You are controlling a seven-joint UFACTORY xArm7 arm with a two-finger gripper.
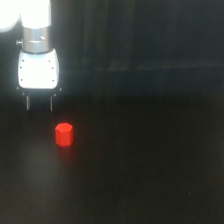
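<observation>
A small red block (pixel 64 135) stands on the dark surface in the left half of the camera view. It looks like a short cylinder or a many-sided prism; its exact shape is hard to tell. Up and to the left of it in the picture hangs my gripper (pixel 40 103), white and pointing down. Its two thin fingers are spread apart, with only the dark background showing between them. Gripper and block are not touching.
The black surface (pixel 140 165) is bare to the right of the block and in front of it. Behind, a dark backdrop (pixel 150 45) spans the view. No other objects show.
</observation>
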